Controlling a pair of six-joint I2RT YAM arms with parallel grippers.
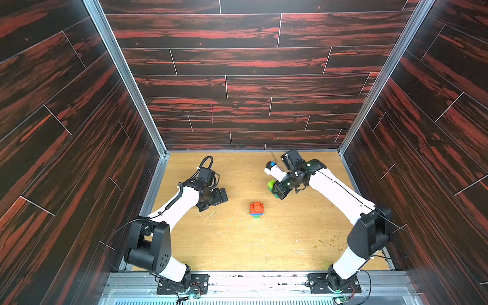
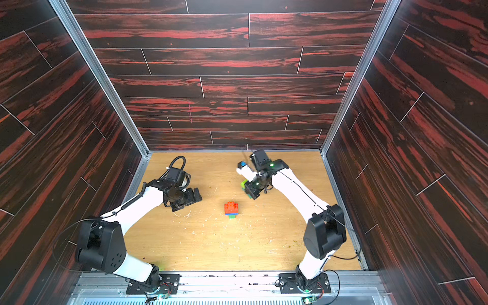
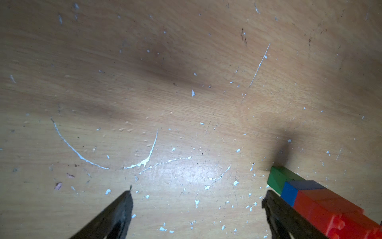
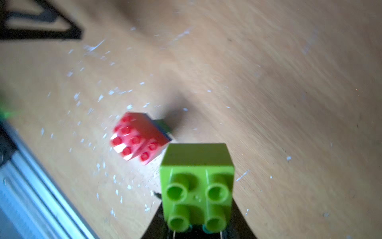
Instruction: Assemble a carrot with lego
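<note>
A stack of red bricks [image 1: 256,207] [image 4: 133,135] on a blue and a green brick [image 3: 278,179] rests on the table, middle front. My right gripper is shut on a lime-green two-by-two brick [image 4: 197,159], held above the table behind and right of the stack; some teal shows beneath it. My left gripper is open with nothing between its fingers, low over the table left of the stack, which lies at the lower right of the left wrist view.
Bare, scratched wooden table [image 1: 239,239] surrounds the stack, enclosed by dark panelled walls and a metal front rail [image 1: 244,274].
</note>
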